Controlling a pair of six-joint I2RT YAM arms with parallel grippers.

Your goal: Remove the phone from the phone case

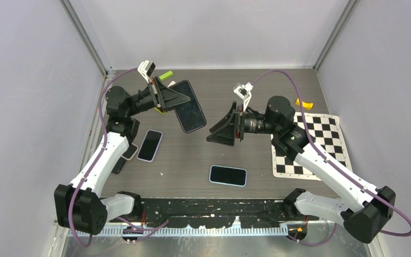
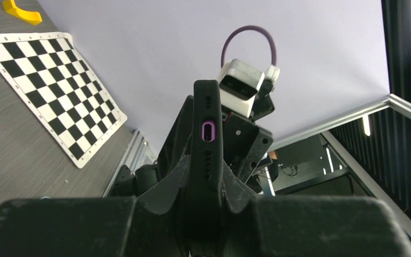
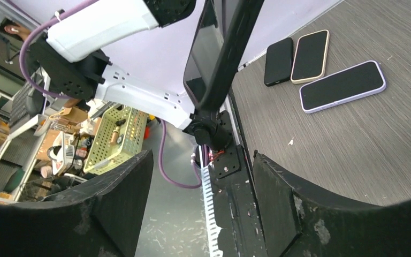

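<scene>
A phone in a dark case (image 1: 191,113) hangs tilted above the table in the top view, its dark screen showing. My left gripper (image 1: 186,99) is shut on it near its upper edge. In the left wrist view the cased phone (image 2: 207,155) stands edge-on between the fingers, with a pink-rimmed slot in the case. My right gripper (image 1: 218,133) is open to the right of the phone, apart from it, with nothing between its fingers. The right wrist view has the phone (image 3: 207,53) ahead of the spread fingers (image 3: 126,198).
A light-blue-cased phone (image 1: 228,175) lies at the front middle. At the left lie a lilac-cased phone (image 1: 150,145) and two others, partly covered by the left arm. A checkerboard (image 1: 321,144) is under the right arm. The middle of the table is bare.
</scene>
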